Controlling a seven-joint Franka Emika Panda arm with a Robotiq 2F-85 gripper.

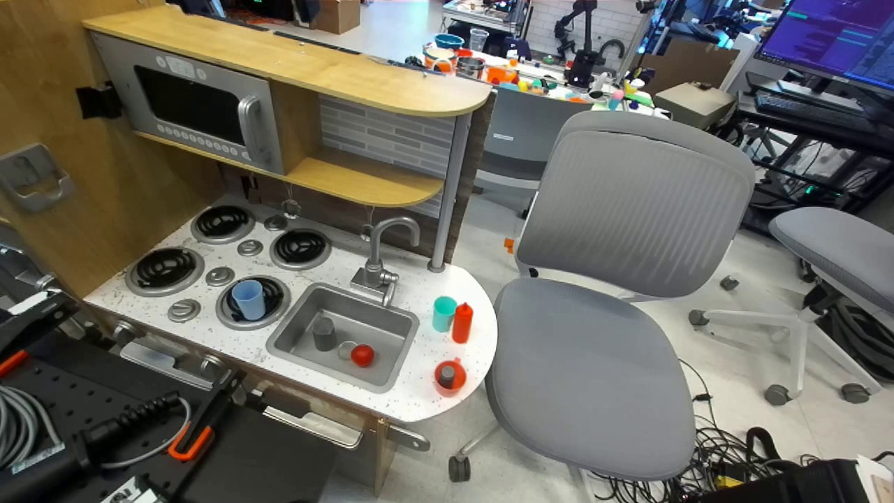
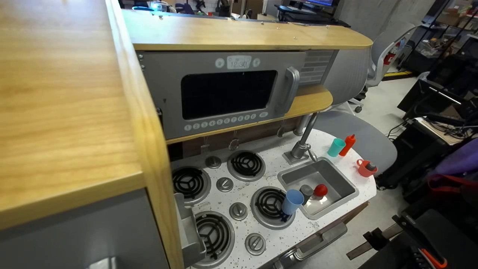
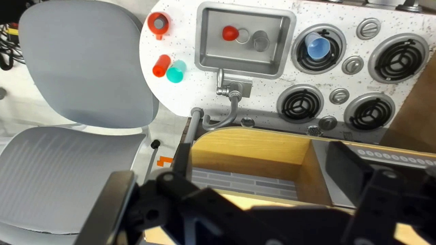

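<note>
Wide apart in the wrist view stand the fingers of my gripper, open and empty, above the shelf and clear of every cup. A blue cup (image 1: pixel 248 299) rests on the front burner nearest the sink (image 1: pixel 281 342). Inside the basin are a dark grey cup (image 1: pixel 324 334) and a red round object (image 1: pixel 362 355); a clear ring-like thing lies between them. On the counter's rounded end, a teal cup (image 1: pixel 444 313) stands beside a red bottle (image 1: pixel 462 323). Closer to the front edge is a red mug (image 1: pixel 450 378) with something dark grey inside. Neither exterior view shows my gripper.
The toy microwave (image 2: pixel 228 94) is closed, with a wooden shelf (image 2: pixel 309 99) beside it. A faucet (image 1: pixel 377 260) rises behind the sink. Three burners are bare. A grey chair (image 1: pixel 591 377) stands against the counter's rounded end.
</note>
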